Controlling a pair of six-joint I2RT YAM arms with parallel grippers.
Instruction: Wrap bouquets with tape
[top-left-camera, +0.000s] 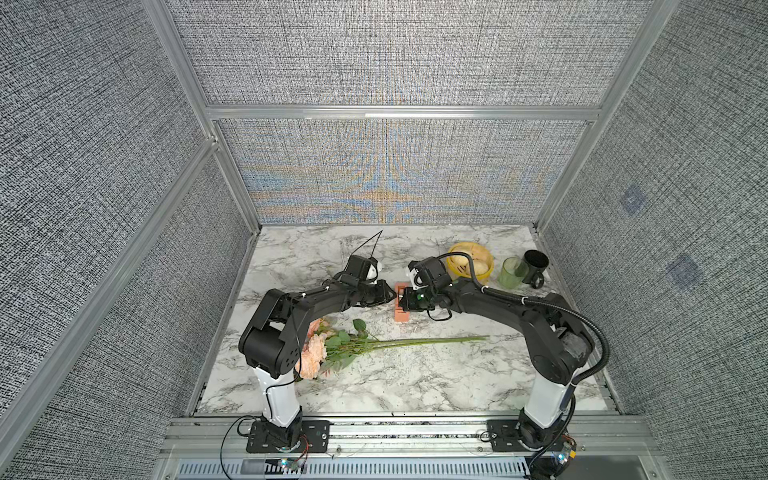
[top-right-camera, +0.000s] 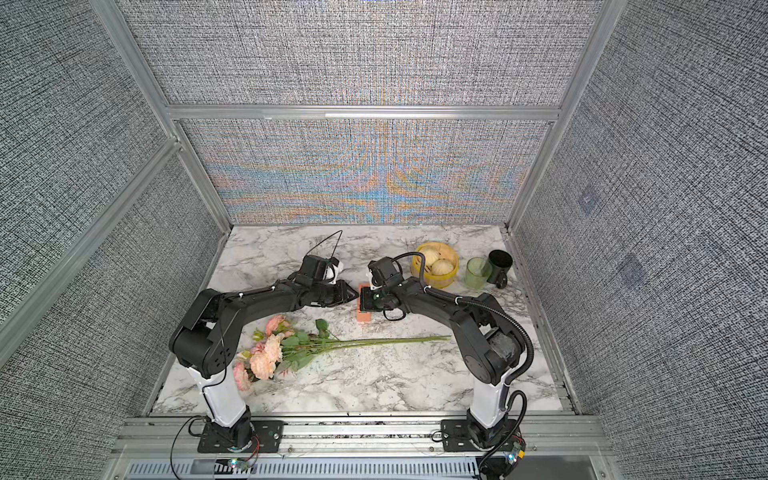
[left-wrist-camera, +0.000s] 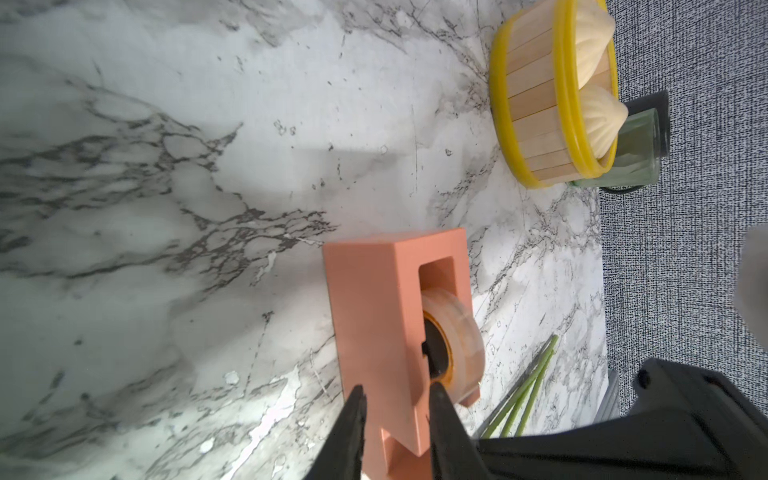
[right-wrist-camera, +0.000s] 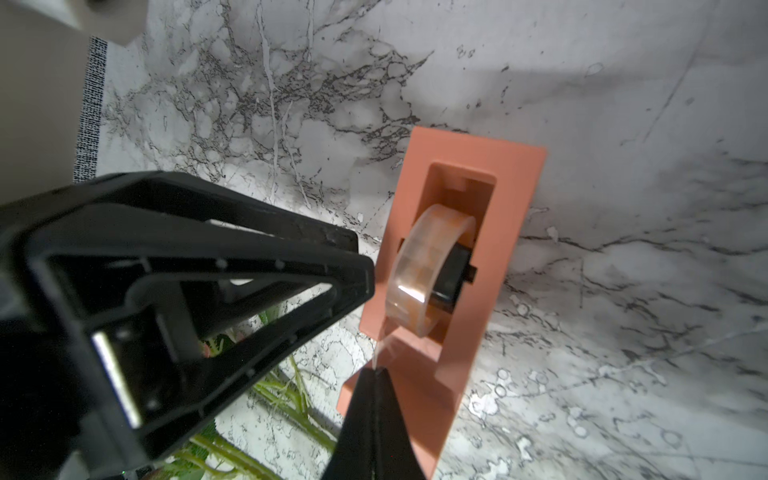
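An orange tape dispenser (right-wrist-camera: 480, 320) stands on the marble table between my two grippers, holding a roll of clear tape (right-wrist-camera: 424, 272). My left gripper is shut on the dispenser, its fingers either side of the body. At the dispenser's near end, my right gripper is shut. A thin clear strip runs from the roll to its tips and looks pinched there. Closer to the front, the bouquet (top-left-camera: 316, 356) lies with its pink flowers to the left and green stems (top-left-camera: 432, 341) pointing right; the left arm partly covers the blooms in the top left view.
At the back right are a yellow-rimmed steamer basket (top-right-camera: 435, 281) with buns, a green glass (top-right-camera: 477, 273) and a black mug (top-right-camera: 500, 266). The table's front strip and back left are clear.
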